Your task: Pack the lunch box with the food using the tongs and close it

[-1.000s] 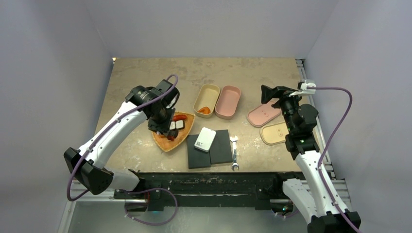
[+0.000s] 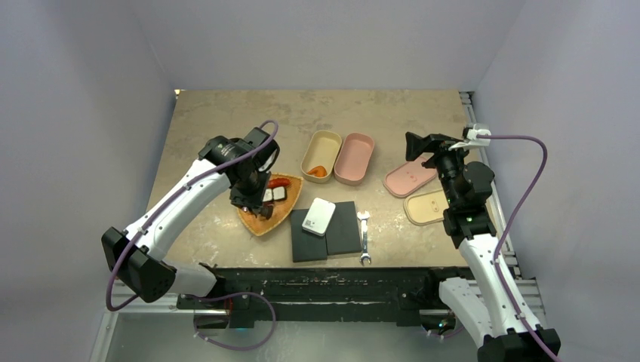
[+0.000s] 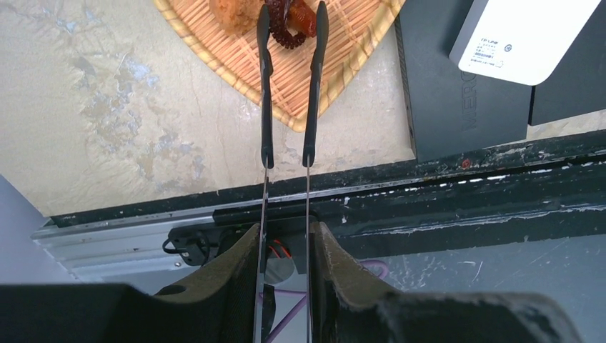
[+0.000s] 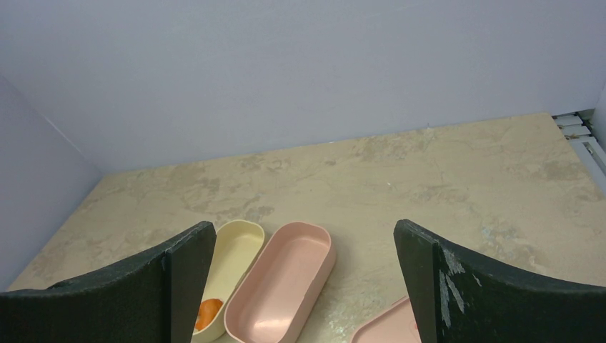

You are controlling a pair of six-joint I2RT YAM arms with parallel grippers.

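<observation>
Black-tipped tongs (image 3: 266,107) reach up over a woven basket (image 3: 239,75), with my left gripper around their two arms. The tongs' tips stand apart on either side of a dark octopus-like piece (image 3: 289,37) and a red piece (image 3: 306,16); a firm hold on them does not show. A brown ball of food (image 3: 234,14) lies to their left. In the top view, white and dark pieces (image 2: 279,194) and a red sausage (image 2: 279,182) also lie in the basket. My right gripper is open and empty, over the right side.
A cream box (image 2: 323,145) with orange food (image 2: 318,171) stands beside an empty pink box (image 2: 354,158). Pink lid (image 2: 407,179) and cream lid (image 2: 426,208) lie under the right arm. Dark pads (image 2: 343,235), a white device (image 2: 319,216) and a wrench (image 2: 364,240) lie in front.
My left arm has shifted slightly right and toward the front, with the dark gripper parts now covering more of the basket's front food. The right arm and the boxes look unmoved.
</observation>
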